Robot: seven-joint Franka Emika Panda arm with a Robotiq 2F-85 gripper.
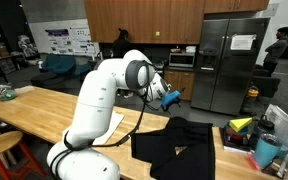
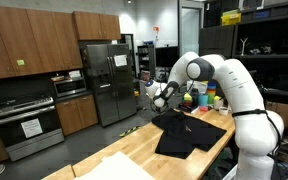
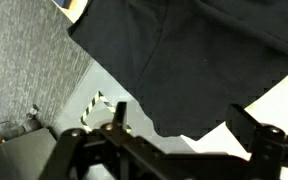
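A black cloth (image 1: 189, 135) lies spread unevenly over the wooden table, with a patch of table showing between its folds. In the wrist view the dark cloth (image 3: 209, 75) fills much of the upper middle and right. My gripper stands open, its two fingers wide apart and nothing between them. From the outside, the gripper (image 1: 173, 98) hangs above the table, near the cloth's far side. In the second exterior view the cloth (image 2: 171, 140) lies below and in front of the gripper.
At the right end of the table stand several containers, among them a blue one (image 1: 267, 150), and a yellow item (image 1: 240, 124). A white sheet (image 2: 119, 167) lies on the table's other part. The wooden surface (image 1: 44, 110) on the left is largely clear.
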